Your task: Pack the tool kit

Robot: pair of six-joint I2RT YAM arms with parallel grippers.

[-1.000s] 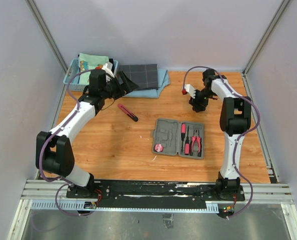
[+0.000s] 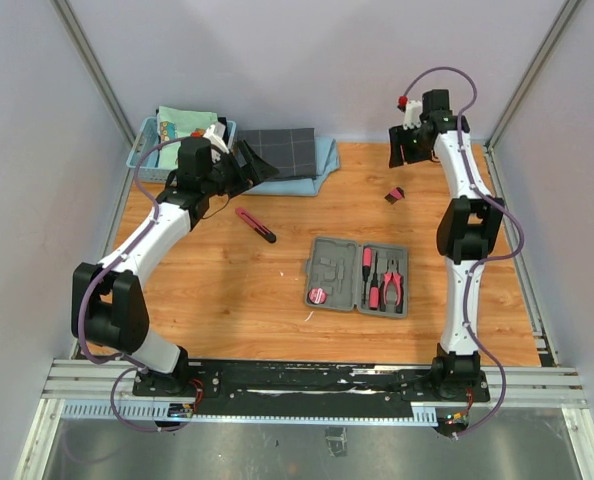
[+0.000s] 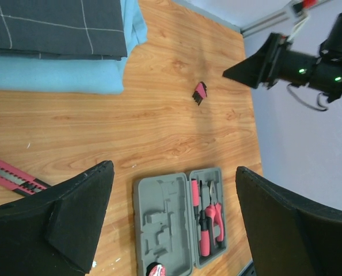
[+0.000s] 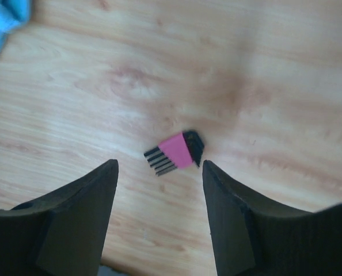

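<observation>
The grey tool case (image 2: 334, 255) lies unfolded mid-table. Its right half holds red-and-black screwdrivers (image 2: 374, 296) and red pliers (image 2: 392, 288). In the left half sits a round red-and-white piece (image 2: 318, 296); the moulded slots above it are bare. A small set of black hex keys in a pink holder (image 4: 177, 150) lies on the wood behind the case. My right gripper (image 2: 409, 160) is open above and behind that holder, nothing between its fingers. The left gripper (image 2: 254, 170), open and empty, hangs near the folded cloth. A red-and-black utility knife (image 2: 256, 225) lies left of the case.
A blue basket (image 2: 142, 150) with a green cloth and other items stands at the back left. Beside it, a dark checked cloth (image 2: 282, 152) rests on a light blue cloth (image 2: 327, 165). The front left and right of the table are clear.
My right gripper has moved back and to the right, uncovering the pink holder on the table. The left arm, the case and the knife look unmoved.
</observation>
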